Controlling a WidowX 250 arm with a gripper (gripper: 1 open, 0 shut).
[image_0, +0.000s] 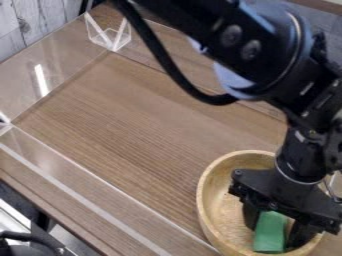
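Note:
At the lower right of the view a tan round bowl (215, 204) holds a green block (267, 232). My gripper (274, 210) reaches down into the bowl from the right, over the upper end of the block. Its dark fingers hide part of the block, and whether they grip it cannot be made out.
The wooden table (127, 120) is clear across the middle and left. A clear plastic stand (110, 25) is at the back left. A black cable arches over the table from the arm. Dark parts sit beyond the table's edge at the lower left.

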